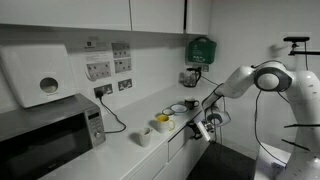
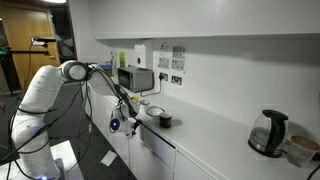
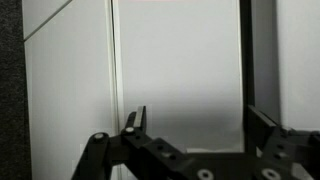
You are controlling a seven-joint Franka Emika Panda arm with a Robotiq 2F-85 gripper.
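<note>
In the wrist view my gripper is open, its two dark fingers set wide apart with nothing gripped between them. Behind it is a plain white cabinet panel (image 3: pixel 180 65), with a dark gap (image 3: pixel 246 55) along its right edge. From outside, the arm bends down in front of the cabinets, and the gripper (image 1: pixel 201 131) is low by the cabinet fronts, under the counter's edge. The second exterior view has the gripper (image 2: pixel 138 130) close to a white cabinet front (image 2: pixel 158 155). Whether its fingers touch the panel cannot be told.
On the counter (image 2: pixel 215 143) stand a dark pot (image 2: pixel 166 119), a microwave (image 2: pixel 136 81) and a kettle (image 2: pixel 267 132). A yellow-lined mug (image 1: pixel 163 123) is near the counter's front edge. Dark floor in front of the cabinets is open.
</note>
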